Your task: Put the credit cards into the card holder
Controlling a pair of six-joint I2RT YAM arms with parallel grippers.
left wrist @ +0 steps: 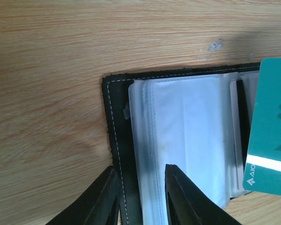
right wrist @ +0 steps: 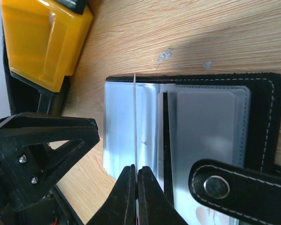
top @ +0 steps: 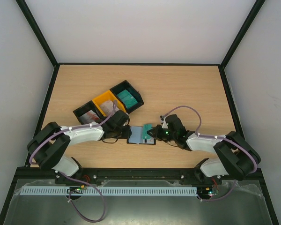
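Note:
The open card holder, black leather with clear sleeves, lies on the table between the arms, its snap strap (right wrist: 239, 192) at the right in the right wrist view. My right gripper is shut on a teal card, seen edge-on in the right wrist view, held upright above the holder's sleeves. My left gripper is low at the holder's left edge, its fingers apart with that edge between them.
A tray with black and yellow compartments (top: 103, 98) holding more cards stands behind the left arm. The wooden table (top: 187, 84) is clear at the back and right.

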